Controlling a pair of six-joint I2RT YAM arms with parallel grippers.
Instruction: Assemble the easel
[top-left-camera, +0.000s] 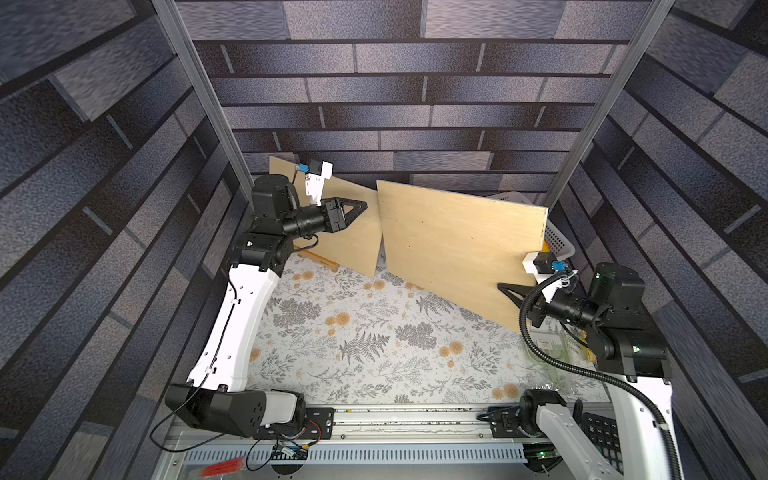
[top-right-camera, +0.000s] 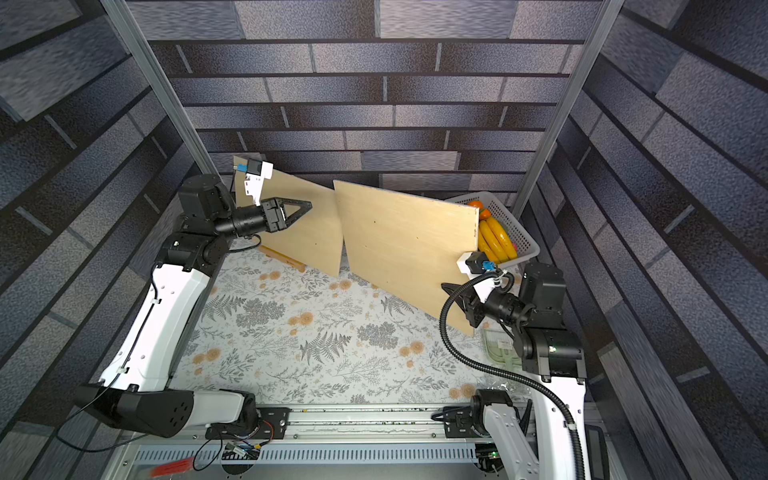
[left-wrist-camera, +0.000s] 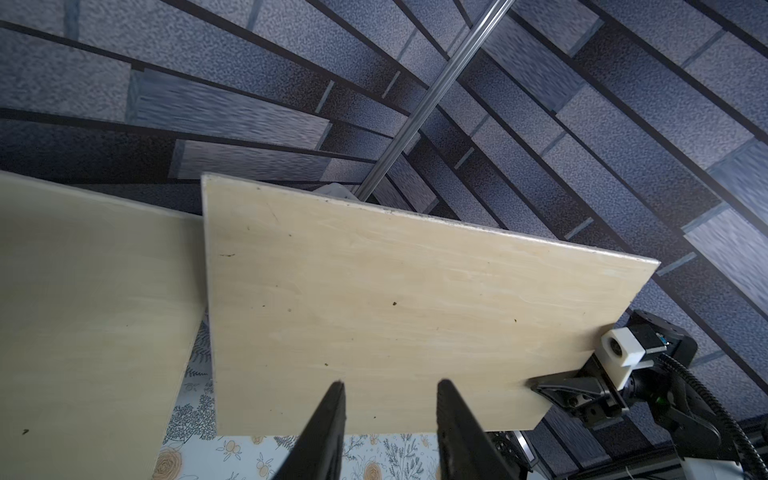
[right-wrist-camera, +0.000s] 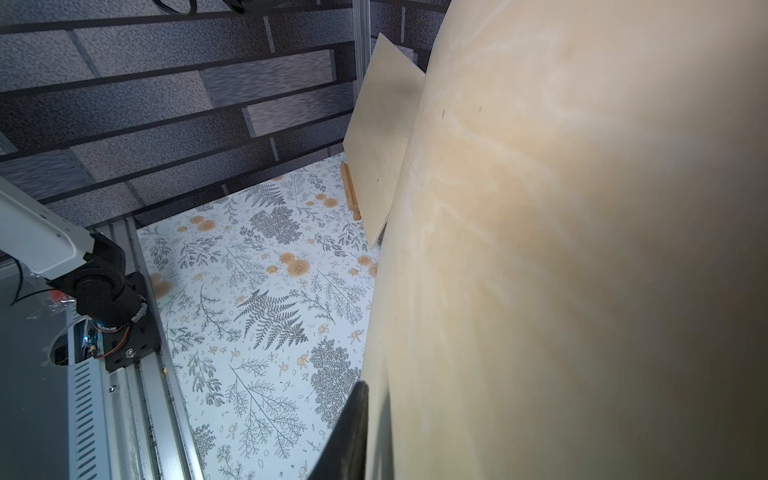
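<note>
Two plywood boards stand at the back. The right board (top-left-camera: 452, 240) is gripped at its lower right edge by my right gripper (top-right-camera: 454, 292), shut on it; this board fills much of the right wrist view. The left board (top-right-camera: 308, 232) is behind my left gripper (top-left-camera: 358, 212), which is part open with nothing between its fingers, raised to the left of the right board's top left corner. A wooden strip (top-left-camera: 320, 260) lies under the left board, mostly hidden.
A white basket (top-right-camera: 520, 240) with orange and yellow items sits behind the right board. A green item (top-right-camera: 502, 348) lies at the right. The middle front of the table (top-left-camera: 384, 360) is clear.
</note>
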